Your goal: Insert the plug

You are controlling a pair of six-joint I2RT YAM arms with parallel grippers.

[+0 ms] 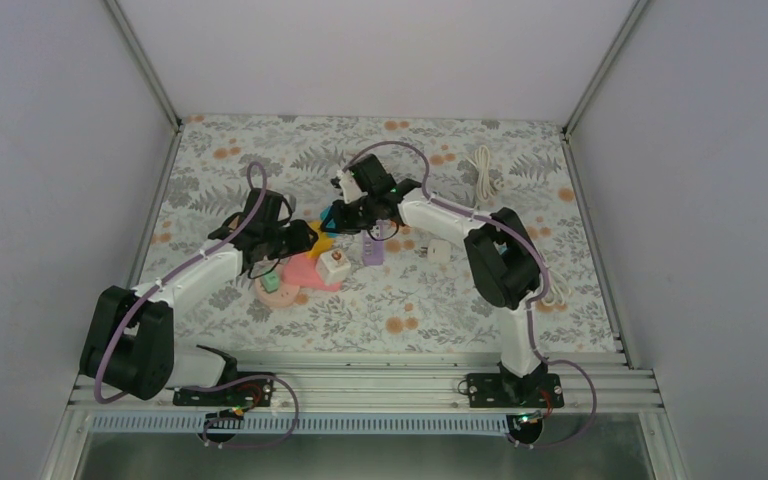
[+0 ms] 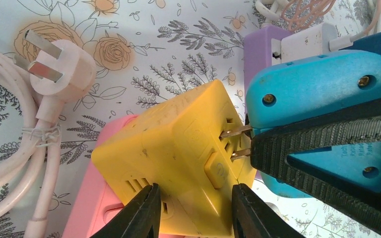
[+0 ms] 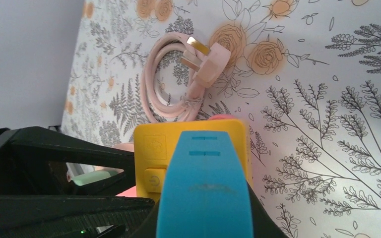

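My right gripper [image 1: 345, 220] is shut on a blue plug [image 2: 322, 84], seen large in both wrist views. Its two prongs [image 2: 234, 133] reach to the slots in the face of a yellow socket block [image 2: 168, 134], tips at or just inside the holes; depth is hard to tell. The yellow block rests tilted on a pink block [image 2: 87, 203]. My left gripper is at the yellow block's lower part, fingers apart around its corner; whether it grips is unclear.
A coiled pink cable with a three-pin plug [image 2: 62, 69] lies beside the blocks. A purple strip [image 1: 372, 252], a white cube [image 1: 333, 265] and white cable coils [image 1: 485, 170] are also on the patterned table.
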